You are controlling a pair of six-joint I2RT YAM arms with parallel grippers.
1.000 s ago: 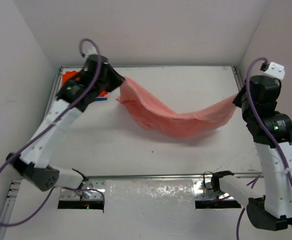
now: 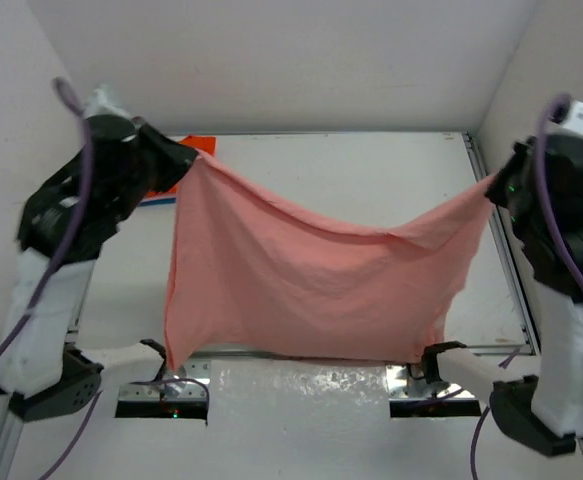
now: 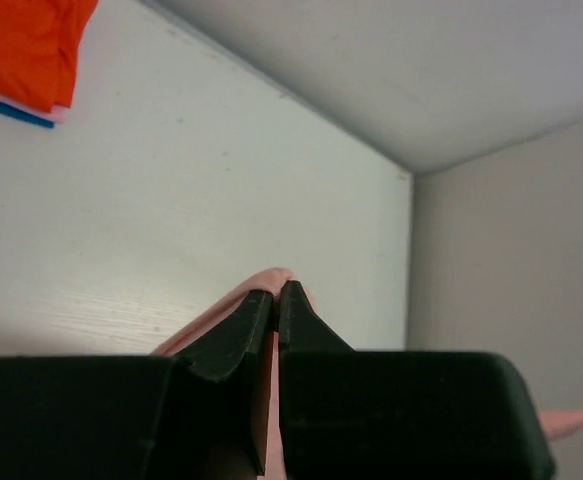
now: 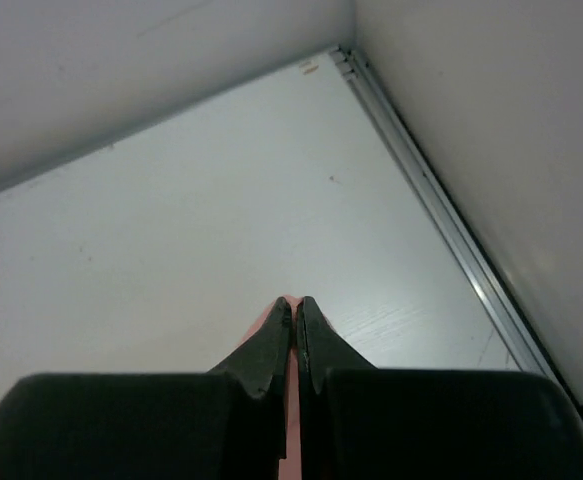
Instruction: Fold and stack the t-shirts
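A pink t shirt (image 2: 311, 280) hangs spread between my two grippers, its top edge sagging in the middle and its lower edge reaching the table's front edge. My left gripper (image 2: 191, 155) is shut on its upper left corner; in the left wrist view pink cloth shows at the fingertips (image 3: 296, 315). My right gripper (image 2: 501, 180) is shut on the upper right corner, with pink cloth between its fingers in the right wrist view (image 4: 291, 320).
An orange folded shirt (image 3: 21, 50), with blue and pink layers beneath, lies at the back left, partly hidden by the left arm. The white table (image 2: 371, 165) is otherwise clear, bordered by walls at the back and sides.
About a second ago the shirt was narrower and higher in the top view; now both grippers are farther apart and the cloth hangs farther down toward the front edge, spread fuller.
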